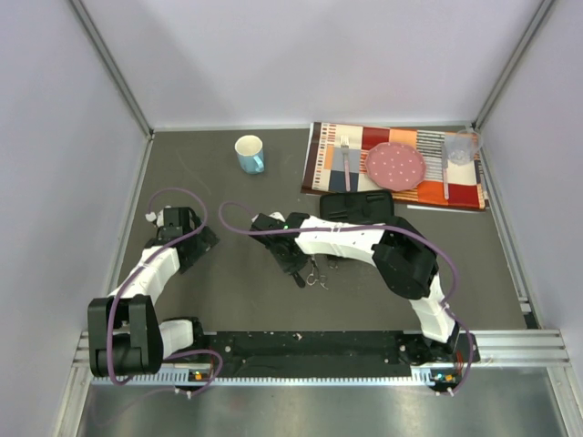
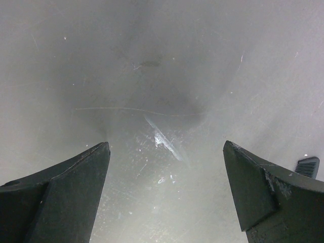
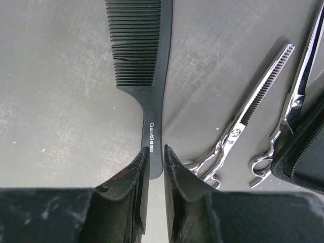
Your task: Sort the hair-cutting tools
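A black comb (image 3: pixel 152 109) lies along the grey table in the right wrist view, its teeth pointing left. My right gripper is just above the comb's handle, near the rounded end, with its fingers close together. To its right are thinning shears (image 3: pixel 238 126) with a toothed blade and a second pair of scissors (image 3: pixel 293 106), half cut off by the frame. The black zip case (image 1: pixel 356 207) sits open behind the right arm, partly hidden. Over bare table at the left, my left gripper stands open and empty.
A blue cup (image 1: pixel 250 155) stands at the back. At the back right, a patterned placemat (image 1: pixel 330 166) carries a pink plate (image 1: pixel 395 166), a fork (image 1: pixel 345 164), a knife (image 1: pixel 445 171) and a clear glass (image 1: pixel 463 146). Open table lies between the two arms.
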